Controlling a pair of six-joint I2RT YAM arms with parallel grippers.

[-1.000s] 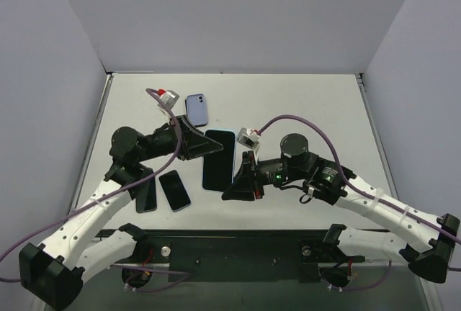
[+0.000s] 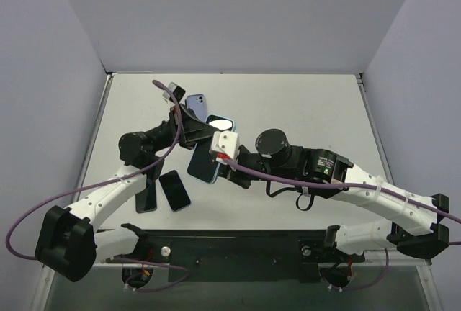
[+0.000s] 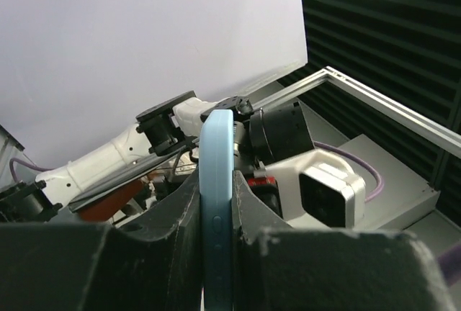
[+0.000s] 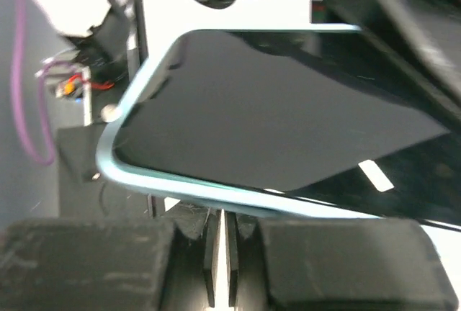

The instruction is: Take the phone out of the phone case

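A dark phone in a pale blue case point(image 2: 203, 163) is raised between my two grippers in the top view. My left gripper has its fingers either side of it; in the left wrist view the case shows as a blue edge between them. In the right wrist view the screen point(image 4: 274, 109) and blue rim point(image 4: 122, 152) fill much of the picture, just above my right gripper, whose fingers are nearly together with a thin light strip between; whether they grip the case edge I cannot tell from that view.
A lilac phone point(image 2: 197, 102) lies at the back of the white table point(image 2: 302, 102). Two dark phones point(image 2: 175, 190) lie at the front left. The back right of the table is clear.
My right gripper has turned and moved up and left onto the phone's lower part. The phone and case have tilted and shifted left.
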